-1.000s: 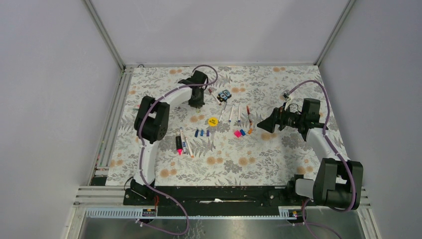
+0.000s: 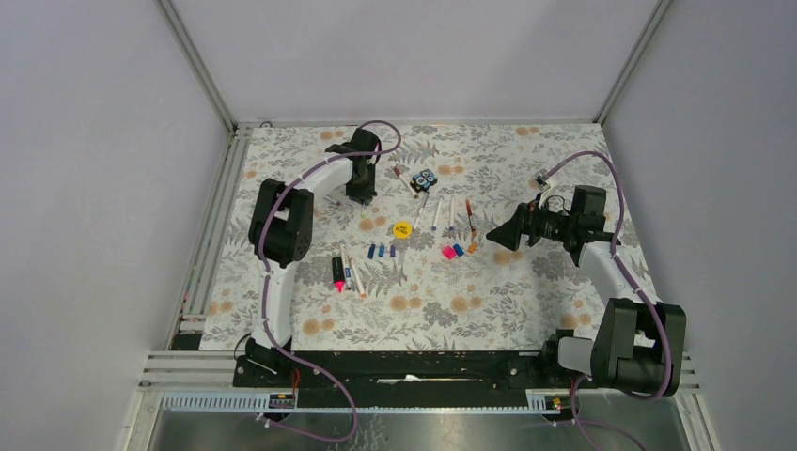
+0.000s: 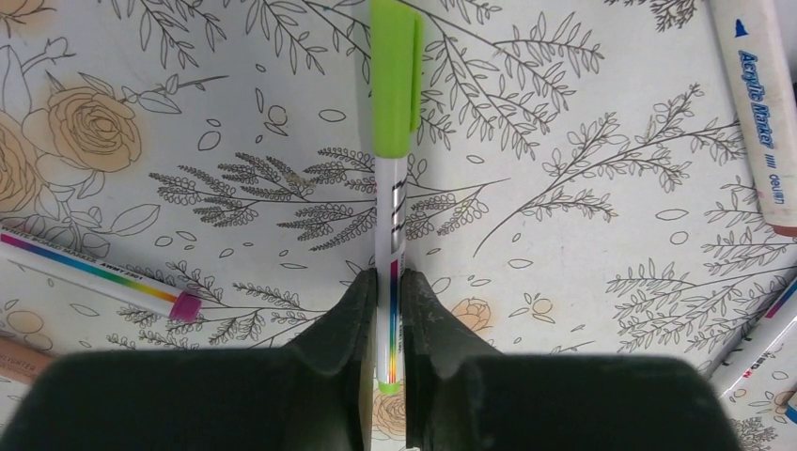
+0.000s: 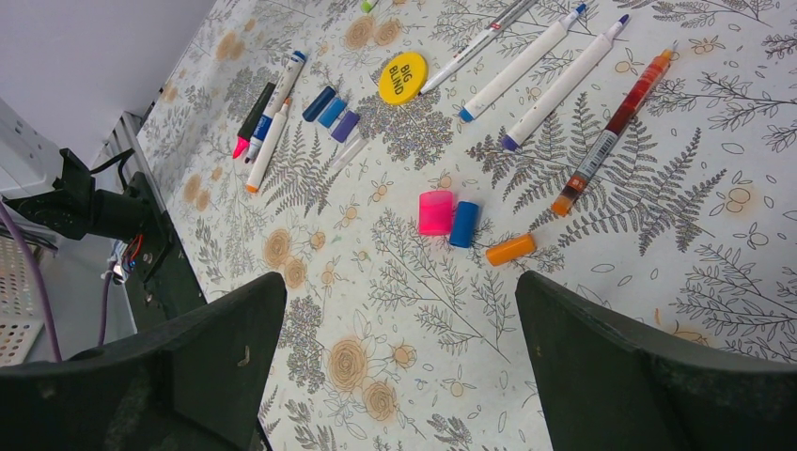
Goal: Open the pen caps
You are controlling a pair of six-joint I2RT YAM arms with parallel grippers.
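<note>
In the left wrist view my left gripper is shut on the white barrel of a green-capped pen (image 3: 391, 85), which lies on the floral mat, its cap pointing away from me. My right gripper (image 2: 504, 235) stands open over the mat at the right, with nothing between its fingers. Uncapped pens (image 4: 512, 66) lie in the middle beside loose caps: pink (image 4: 435, 213), blue (image 4: 463, 225), orange (image 4: 510, 250), and several blue and purple ones (image 4: 344, 126) farther left.
A yellow round lid (image 2: 402, 229) lies mid-mat, a black-and-blue object (image 2: 423, 179) behind it. Several markers (image 2: 348, 272) lie at the front left. The front middle and right of the mat are mostly clear.
My left gripper has moved a little to the left, compared with a second ago. The right arm and the loose caps have stayed put.
</note>
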